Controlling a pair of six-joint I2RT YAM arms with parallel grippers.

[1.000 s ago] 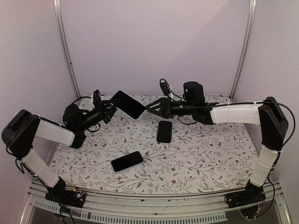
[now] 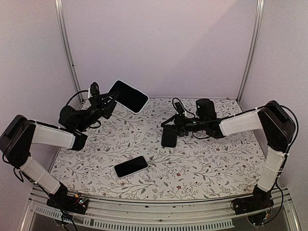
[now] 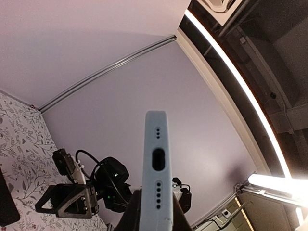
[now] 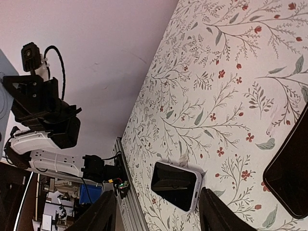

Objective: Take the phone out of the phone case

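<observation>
A pale-rimmed case [image 2: 130,97] with a dark face is raised above the table's back left, tilted, and my left gripper [image 2: 111,97] is shut on its edge. Its pale blue end [image 3: 157,168], with a port opening and small holes, fills the middle of the left wrist view. Whether a phone sits inside cannot be told from here. My right gripper [image 2: 166,125] is away from that case, partly open with nothing between its fingers. Below it on the table lies a plain black phone-shaped slab [image 2: 169,138].
Near the table's front left lies another dark slab with a pale rim [image 2: 131,166], also in the right wrist view [image 4: 176,185]. The floral tabletop [image 2: 207,168] is clear at front right. Walls close off the back and sides.
Earlier my right gripper was at the raised case's lower right corner; it has since moved right and down, clear of it. My left gripper has lifted the case slightly.
</observation>
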